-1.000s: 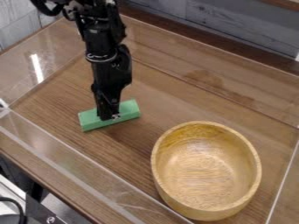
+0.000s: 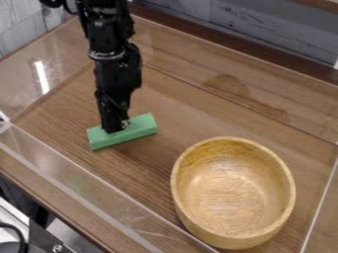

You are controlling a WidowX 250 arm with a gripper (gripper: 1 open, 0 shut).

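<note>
A flat green block [image 2: 134, 133] lies on the wooden table, left of centre. The black gripper [image 2: 114, 121] hangs from above with its tip at the block's upper left part, apparently touching or just over it. The fingers are dark and small, so their opening and whether anything is between them is unclear.
A large yellow round bowl [image 2: 232, 193] stands at the front right. The table [image 2: 224, 74] is clear behind and right of the block. Dark cables hang off the table's lower left edge.
The gripper has shifted slightly to the left and up relative to the block. The block appears in the same place.
</note>
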